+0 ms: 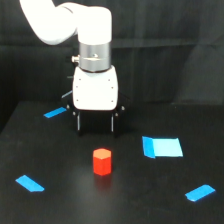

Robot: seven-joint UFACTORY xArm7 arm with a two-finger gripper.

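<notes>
A small red block (102, 161) stands on the dark table, left of the middle in the camera view. My gripper (95, 124) hangs above and behind the block, clear of it. Its two dark fingers are spread wide apart, and only dark background shows between them. Nothing covers the block.
A pale blue square (168, 147) with a brighter blue strip (148, 147) at its left edge lies to the right. Blue tape pieces mark the table at front left (30, 184), front right (200, 192) and back left (54, 112). Around the block the table is clear.
</notes>
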